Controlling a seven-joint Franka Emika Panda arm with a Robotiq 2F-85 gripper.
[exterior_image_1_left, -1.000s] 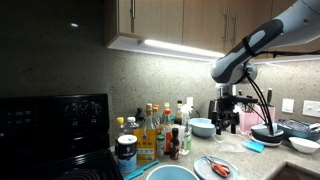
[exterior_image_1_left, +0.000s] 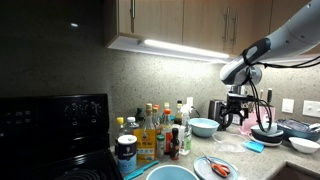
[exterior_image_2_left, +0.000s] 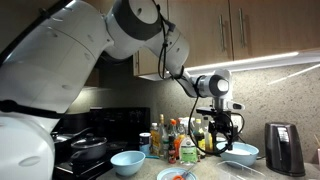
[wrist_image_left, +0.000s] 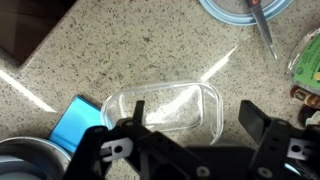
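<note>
Beneath my gripper, in the wrist view, a clear plastic container (wrist_image_left: 165, 105) rests on the speckled counter. The gripper is open, its two dark fingers wide apart and nothing held between them. In the first exterior view the gripper (exterior_image_1_left: 238, 122) hangs above the counter at the right, over the clear container (exterior_image_1_left: 229, 144). The second exterior view has the gripper (exterior_image_2_left: 222, 138) pointing down in front of a light-blue bowl (exterior_image_2_left: 238, 153).
A plate (exterior_image_1_left: 216, 168) with orange-handled scissors lies nearer the front. Several bottles (exterior_image_1_left: 150, 130) crowd the counter by the stove (exterior_image_1_left: 55, 130). A blue cloth or sponge (wrist_image_left: 77, 124) lies beside the container, near a stack of bowls. Bare counter separates plate and container.
Over the last second my arm has shifted to the right and somewhat back in the first exterior view. The objects on the counter look unmoved.
</note>
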